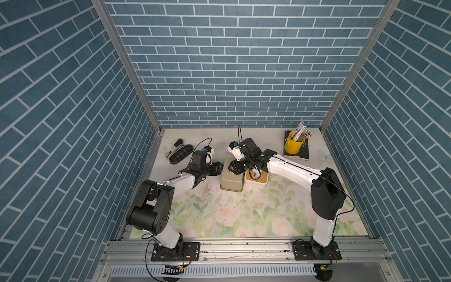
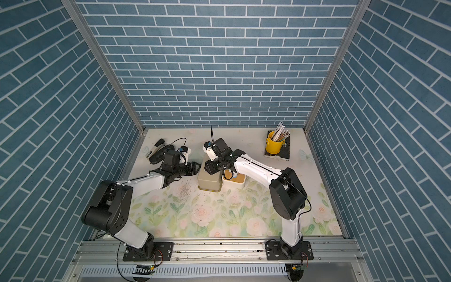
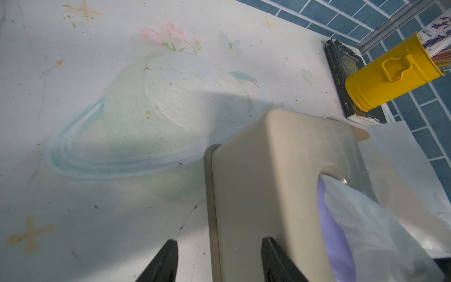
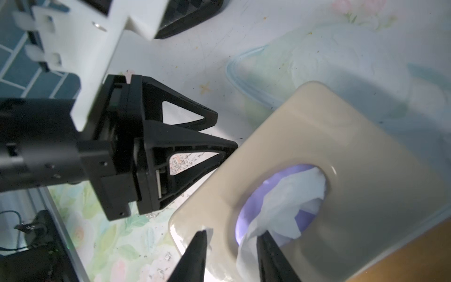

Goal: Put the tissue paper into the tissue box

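The beige tissue box (image 1: pixel 231 184) stands in the middle of the table. Crumpled white tissue (image 4: pixel 286 197) lies in its oval opening over a purple inner part. My left gripper is beside the box's left side, fingers apart with nothing visible between them. My right gripper hangs over the opening, fingertips part open; tissue shows beneath and between them in the right wrist view, and I cannot tell whether it touches them.
A wooden-floored white tray (image 2: pixel 234 184) adjoins the box's right. A yellow mug (image 1: pixel 293 145) of sticks stands on a book at back right. A dark elongated object (image 1: pixel 181 153) lies at back left. The front table is clear.
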